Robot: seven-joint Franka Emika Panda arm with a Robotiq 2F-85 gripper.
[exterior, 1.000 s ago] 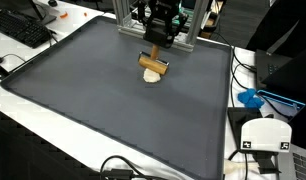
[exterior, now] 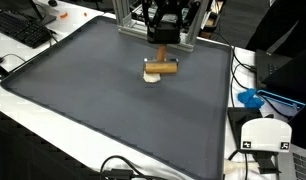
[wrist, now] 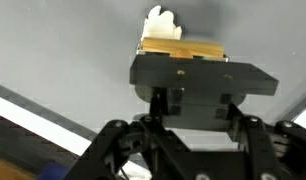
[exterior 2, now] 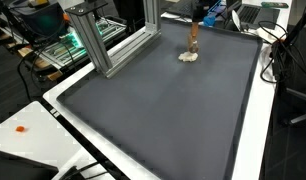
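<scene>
At the back of the grey board (exterior: 103,85) in exterior view 1, a wooden piece (exterior: 161,67) with a roller-like lower end lies level, and a narrower brown part rises from it. My gripper (exterior: 163,44) stands directly above. Whether its fingers clasp that upper part cannot be made out. Just left and in front is a small white item (exterior: 151,76), partly covered. In the wrist view, the wooden edge (wrist: 183,48) shows beyond a wide black bar (wrist: 198,72) that hides the fingertips. The white item (wrist: 161,24) is past that edge.
A silver-grey metal frame (exterior 2: 128,52) stands at the board's far edge. Blue cloth (exterior: 255,99) and a white power strip (exterior: 265,135) lie off to the right in exterior view 1. Most of the board (exterior 2: 143,110) is bare.
The wooden piece has turned from a slant to nearly level and shifted slightly right, and my gripper has turned and moved right along with it. The white item has stayed about where it was.
</scene>
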